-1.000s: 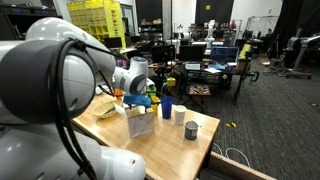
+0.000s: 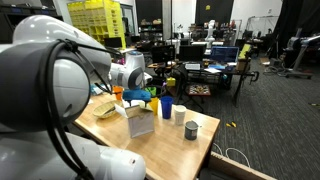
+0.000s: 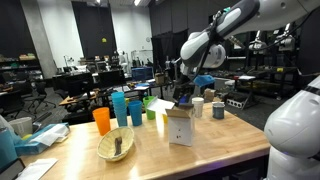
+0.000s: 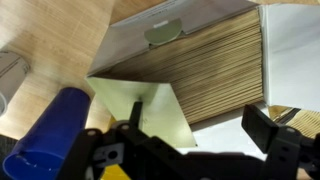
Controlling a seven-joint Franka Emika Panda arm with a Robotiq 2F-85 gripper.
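A white box [image 3: 180,131] stands on the wooden table with its flaps up. In the wrist view its corrugated brown inside [image 4: 195,75] shows between pale flaps, one of them white [image 4: 292,50]. A pale yellow-green flap or sheet [image 4: 160,100] sticks out on the left, by the left finger [image 4: 128,135]; whether they touch is hard to tell. Directly over the box, my gripper is open, its fingers wide apart and nothing gripped between them. Exterior view 2 has the gripper [image 3: 183,103] close above the box top.
A blue cup [image 4: 48,135] and a white cup [image 4: 10,75] stand close beside the box. Exterior view 1 shows a grey mug [image 2: 191,130] farther right. A wooden bowl [image 3: 116,144] and an orange cup [image 3: 102,121] lie on the other side. The table front is clear.
The gripper has tilted and risen slightly above the box. Around the box top, the pale flap looks differently angled, while the box and cups keep their places.
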